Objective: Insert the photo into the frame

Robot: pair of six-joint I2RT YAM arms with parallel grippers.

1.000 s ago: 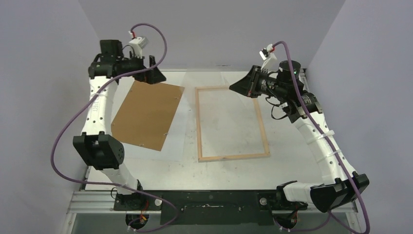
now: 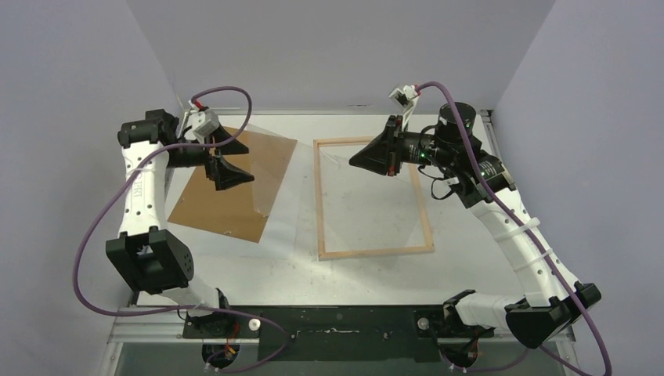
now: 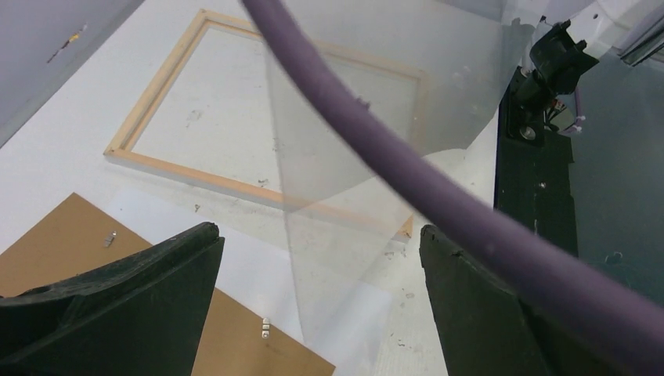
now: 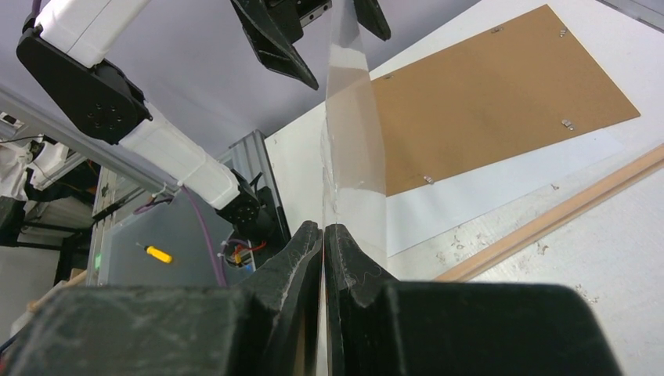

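Observation:
A clear, thin sheet (image 4: 352, 129) rises from my right gripper, which is shut on its edge; in the top view this gripper (image 2: 351, 163) is above the frame's upper part. The sheet (image 3: 337, 168) reaches toward my left gripper (image 2: 251, 164), over the brown board (image 2: 227, 207). The left gripper stands open, the sheet's free end hanging between its fingers without visible grip. A wooden frame (image 2: 319, 200) lies flat on the table. White paper (image 4: 470, 207) shows beside the board; which sheet is the photo, I cannot tell.
Small metal clips (image 3: 266, 327) sit along the board's edges. A purple hose (image 3: 391, 157) crosses the left wrist view. The white table (image 2: 305, 286) is bare in front of the frame. Grey walls (image 2: 337, 55) close off the back and sides.
My left gripper has come toward the front, and its fingers have parted. The right gripper has shifted a little left and forward, still shut on the clear sheet.

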